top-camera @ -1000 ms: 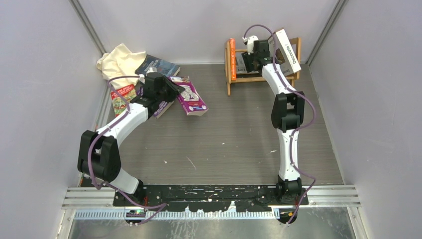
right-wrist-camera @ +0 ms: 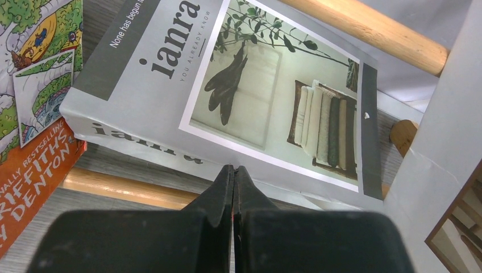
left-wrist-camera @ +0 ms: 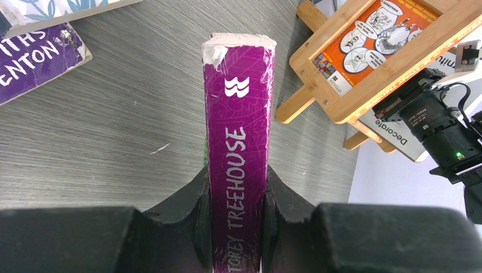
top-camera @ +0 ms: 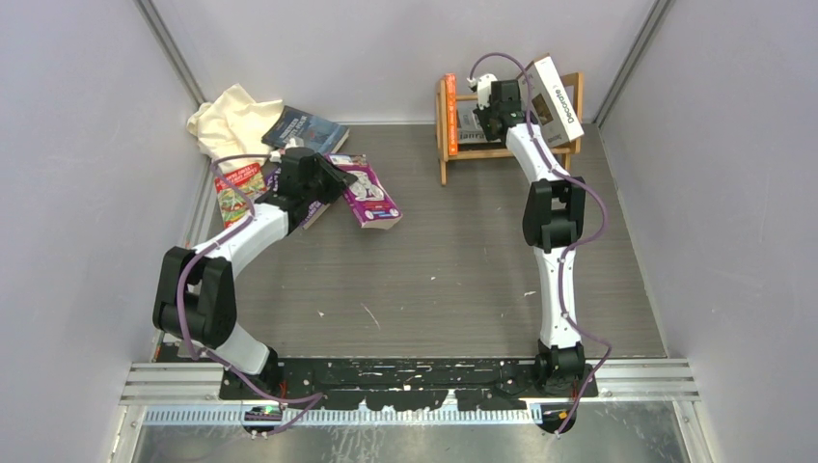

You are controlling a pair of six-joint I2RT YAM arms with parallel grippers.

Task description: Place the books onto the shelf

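Note:
A thick purple book (top-camera: 372, 196) with "Storey Treehouse" on its spine is clamped in my left gripper (top-camera: 349, 179), raised above the floor on the left side; its spine (left-wrist-camera: 237, 131) fills the middle of the left wrist view. Inside the wooden rack (top-camera: 443, 159), an orange book (top-camera: 450, 114) stands at the left end. A grey-white "ianra" book (right-wrist-camera: 170, 119) lies slanted in the middle, and a white "Decorate" book (top-camera: 561, 104) leans at the right. My right gripper is shut at the lower edge of the "ianra" book, nothing visible between its tips.
On the left lie a dark blue book (top-camera: 307, 128), a purple book (top-camera: 315, 211), a red-green book (top-camera: 231, 196) and a cream cloth bag (top-camera: 231, 118). Between the left pile and the rack, the grey floor (top-camera: 434, 260) is open.
The right gripper and forearm have shifted slightly left at the rack over the last second. Its fingers closed at the edge of the "ianra" book but did not get hold of it. The held purple book has dipped a little at its near end; the rack's books look almost unchanged.

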